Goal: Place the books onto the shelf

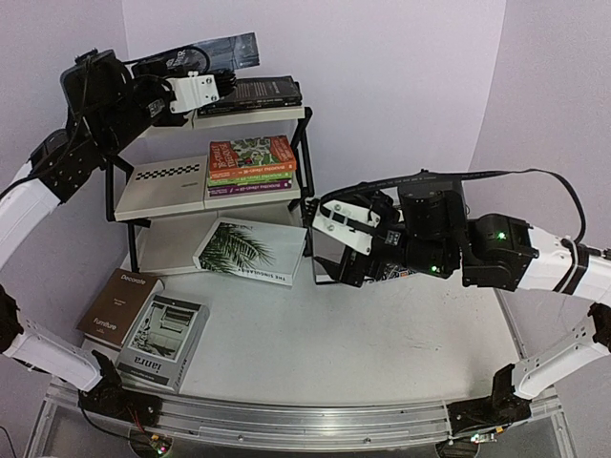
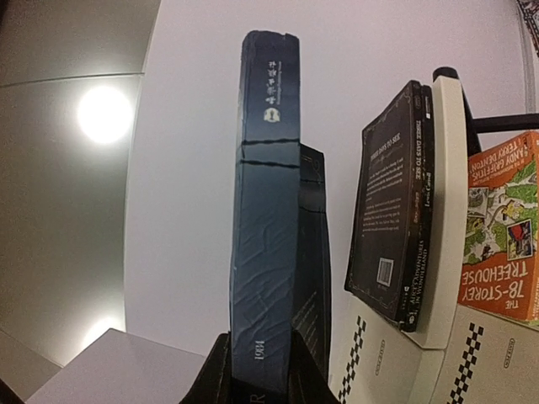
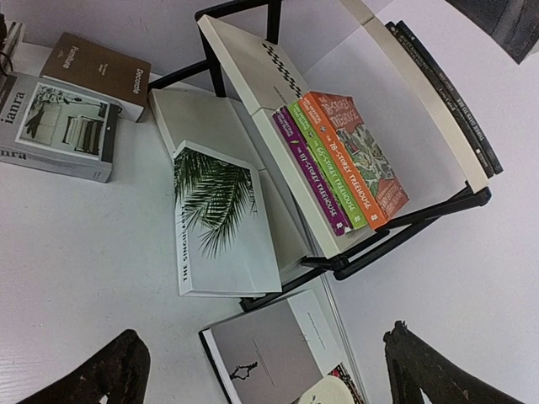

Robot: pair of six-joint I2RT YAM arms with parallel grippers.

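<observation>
A blue book (image 2: 266,210) stands in the grip of my left gripper (image 1: 215,86), its spine filling the left wrist view; in the top view it is held high at the rack's upper level. A black book shows behind it. Dark books (image 1: 250,95) lie on the top shelf (image 1: 250,114). Colourful Treehouse books (image 1: 250,167) are stacked on the middle shelf. My right gripper is open, over the table, with nothing held between its fingers.
A palm-cover book (image 1: 248,250) lies on the lower level. Brown (image 1: 116,305) and grey (image 1: 162,343) books lie at the table's left. A grey book (image 3: 265,353) lies beside the rack on the right. The table's front centre is clear.
</observation>
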